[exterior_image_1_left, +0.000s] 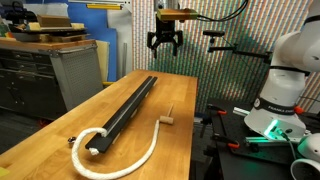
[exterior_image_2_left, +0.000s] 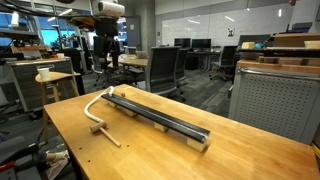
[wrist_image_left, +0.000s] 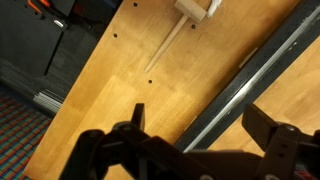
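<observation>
My gripper (exterior_image_1_left: 164, 48) hangs high above the far part of the wooden table in exterior view 1, its fingers pointing down and spread open, nothing between them. In the wrist view the fingers stand apart at the bottom edge over bare wood and part of a long black rail (wrist_image_left: 250, 87). That rail (exterior_image_2_left: 165, 119) lies along the table, raised on small wooden blocks. Beside it rests a small wooden mallet (exterior_image_1_left: 166, 119), its handle (wrist_image_left: 167, 43) showing near the top of the wrist view. A white rope (exterior_image_1_left: 143, 159) curves around the rail's near end in exterior view 1.
The table (exterior_image_2_left: 245, 150) is bare over much of its surface. A dark cabinet (exterior_image_1_left: 30, 80) and a grey workbench (exterior_image_1_left: 85, 70) stand along its left in exterior view 1. Office chairs (exterior_image_2_left: 162, 70) are behind it in exterior view 2.
</observation>
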